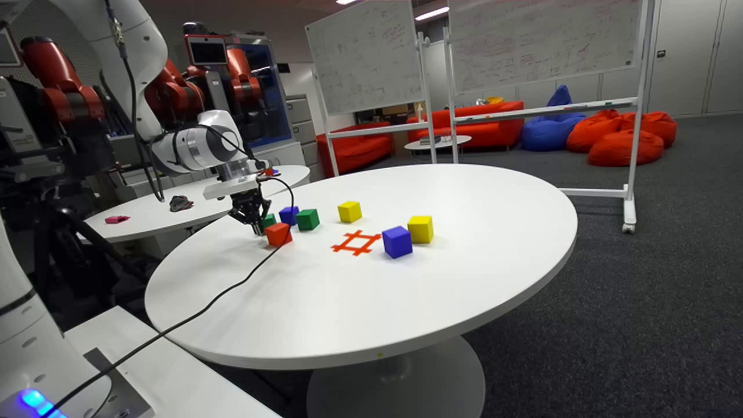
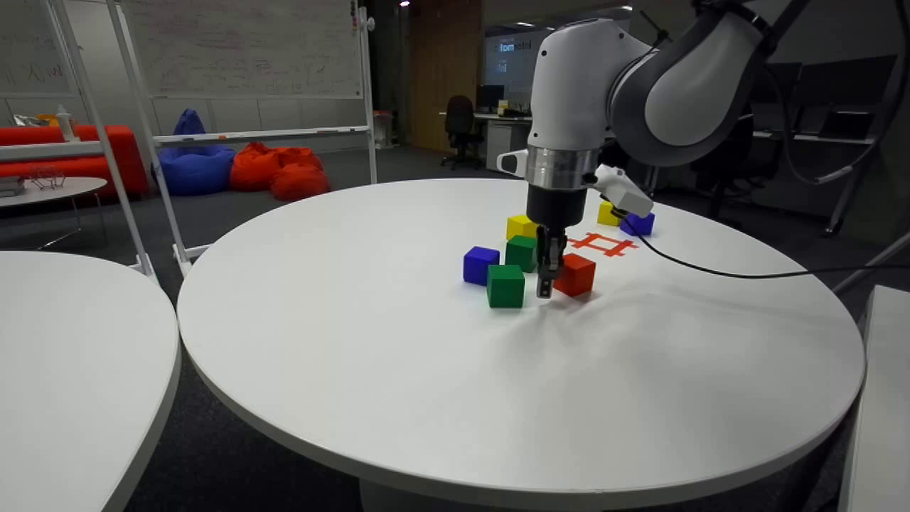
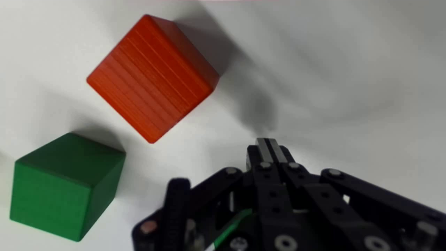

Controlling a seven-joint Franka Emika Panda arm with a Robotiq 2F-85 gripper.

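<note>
Low over the white table, my gripper is shut, its two fingertips pressed together with nothing showing between them. In the wrist view a red cube (image 3: 152,79) lies ahead and to the left of the tips, apart from them. A green cube (image 3: 50,194) sits further left and nearer the bottom edge. From exterior view 2, the gripper (image 2: 544,294) is seen between that green cube (image 2: 505,286) and the red cube (image 2: 576,276). Behind it stand a second green cube (image 2: 520,253), a blue cube (image 2: 481,265) and a yellow cube (image 2: 521,227).
A red taped square (image 1: 356,242) marks the tabletop (image 1: 334,306). Beyond it another blue cube (image 1: 397,241) and another yellow cube (image 1: 421,229) stand close together. A black cable (image 1: 230,287) hangs across the near left side. The table's right half is mostly clear.
</note>
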